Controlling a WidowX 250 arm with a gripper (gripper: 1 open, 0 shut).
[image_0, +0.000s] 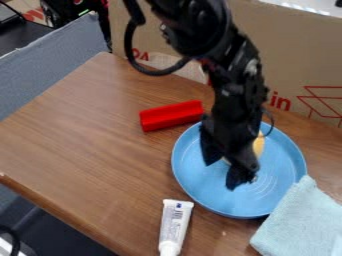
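My black gripper (226, 160) is low over a blue plate (211, 195), its fingers angled down onto the left-middle part of the plate. A yellow round item (259, 144) on the plate is mostly hidden behind the gripper, showing only at its right side. Whether the fingers hold anything or how far apart they stand is hard to tell.
A red block (171, 115) lies behind the plate to the left. A white tube (174, 225) lies at the front, and a pale blue cloth (297, 225) at the front right. The wooden table (80, 150) is clear on the left. Cardboard stands behind.
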